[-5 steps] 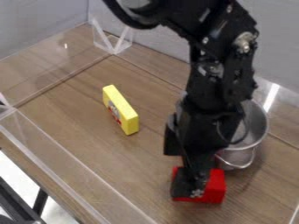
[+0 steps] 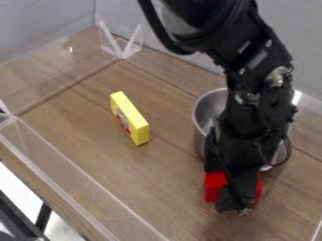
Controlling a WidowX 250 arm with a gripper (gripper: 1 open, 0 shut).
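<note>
My black gripper (image 2: 235, 197) is low at the right, over a red block (image 2: 217, 185) on the wooden tabletop, hiding much of it. I cannot tell whether its fingers grip the block. A metal bowl (image 2: 206, 111) stands behind the arm, largely hidden. A yellow box (image 2: 130, 117) lies at the centre left.
The tabletop (image 2: 88, 151) is clear around the yellow box. Clear plastic pieces (image 2: 120, 42) stand at the back and left edge. Pale walls bound the back.
The gripper moved right and slightly back, the red block shifting with it. The yellow box has stayed put.
</note>
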